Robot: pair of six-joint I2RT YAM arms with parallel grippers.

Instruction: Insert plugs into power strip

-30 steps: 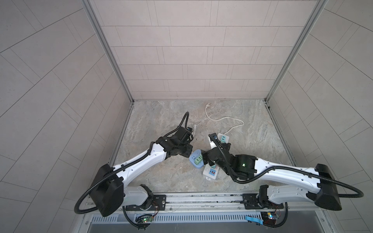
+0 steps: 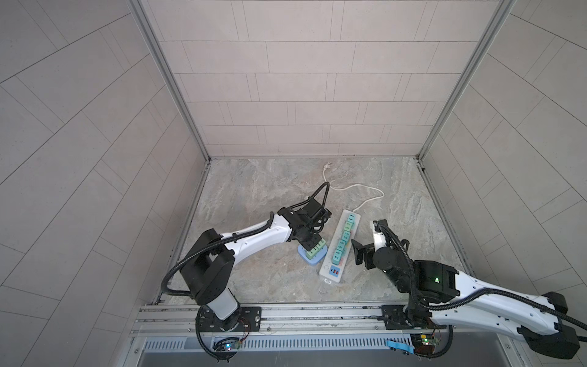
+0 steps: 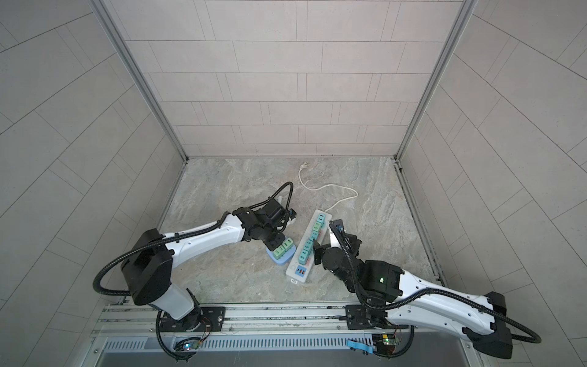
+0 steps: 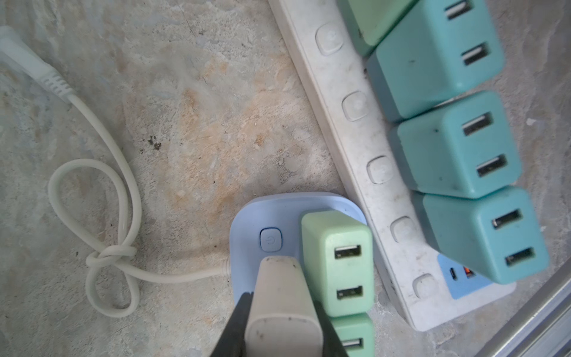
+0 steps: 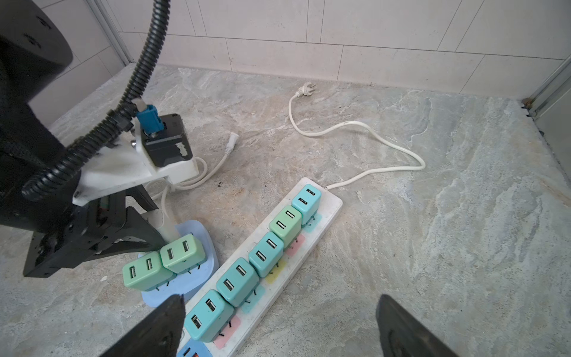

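The long white power strip [image 2: 341,244] carries several teal and green plugs [image 5: 265,253] in a row. Against its left side, near the front end, sits a blue base [image 4: 255,220] bearing two light green plugs [image 5: 183,253]. My left gripper is low at this base, shut on a white block [image 4: 285,306]. The block stands over the base, beside the green plugs; its lower end is hidden from me. Over the strip's right side, my right gripper is open with nothing between its fingers.
The strip's white cord [image 5: 380,171] curves across the back of the floor. A second white cord [image 4: 172,276], looped in a knot, lies behind the blue base. At the right the floor [image 5: 452,220] is free.
My left gripper has moved right, onto the blue base. The right arm has swung back to the right, uncovering the strip's row of plugs.
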